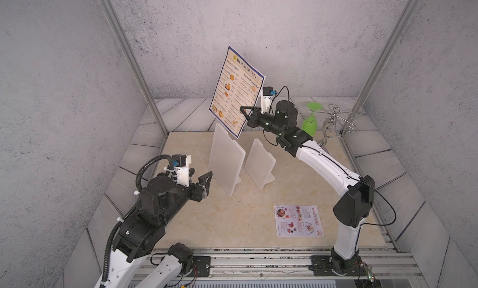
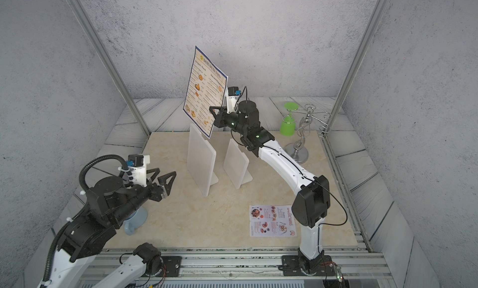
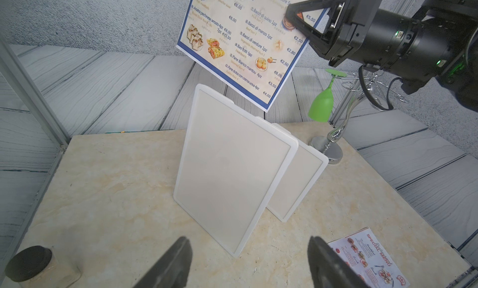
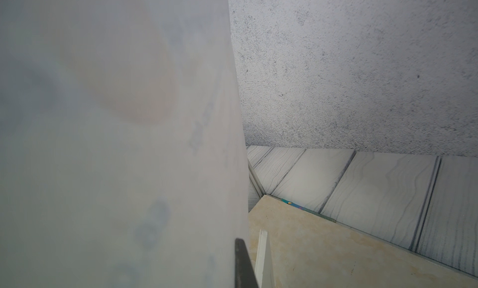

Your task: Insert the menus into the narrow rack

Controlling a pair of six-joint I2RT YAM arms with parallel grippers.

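The large Dim Sum Inn menu [image 1: 236, 88] with its blue border hangs in the air, tilted, held near its right edge by my shut right gripper [image 1: 243, 110]. Its lower corner is just above and behind the top of the larger white rack [image 1: 226, 161]. A smaller white rack [image 1: 260, 164] stands to the right of that one. A small pink menu [image 1: 298, 220] lies flat on the table at the front right. My left gripper [image 2: 164, 176] is partly open and empty, left of the large rack. In the right wrist view the menu's pale back [image 4: 124, 163] fills the left half.
A green glass [image 2: 288, 123] hangs on a silver stand [image 2: 298, 151] at the back right. A jar with a dark lid [image 3: 29, 264] stands at the left, and a light blue object [image 2: 133, 220] lies beneath the left arm. The middle front of the table is clear.
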